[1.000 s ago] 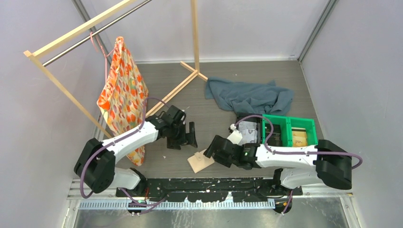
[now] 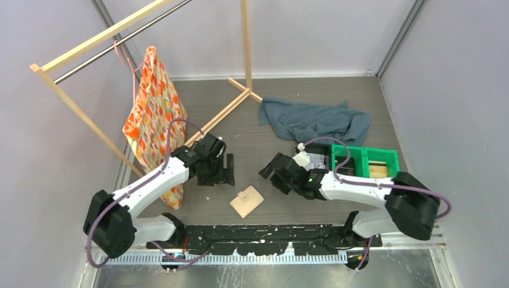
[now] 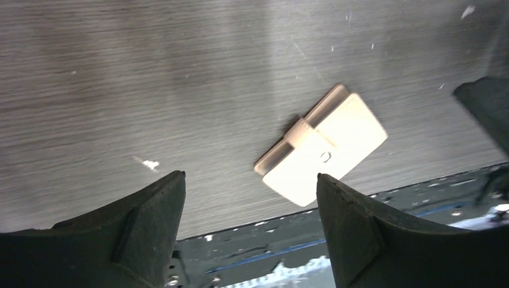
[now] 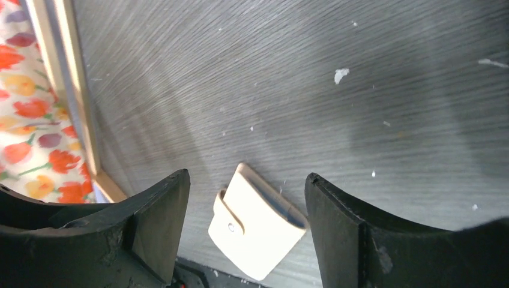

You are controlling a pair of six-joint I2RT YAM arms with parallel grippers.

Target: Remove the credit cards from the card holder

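Note:
A cream card holder with a snap strap lies flat on the dark floor between the arms, near the front edge. In the left wrist view it sits right of centre, strap across it; in the right wrist view it is low in the middle. No cards can be made out separately. My left gripper is above the floor, left of and behind the holder, fingers apart with nothing between. My right gripper stands open above and behind-right of the holder, empty.
A grey-blue towel lies at the back, green bins at the right. A flowered cloth hangs from a wooden rack at the left, with its wooden feet on the floor. The floor between is clear.
Both grippers have moved away from the holder: the left slightly leftward, the right up toward the back. The holder has shifted slightly leftward.

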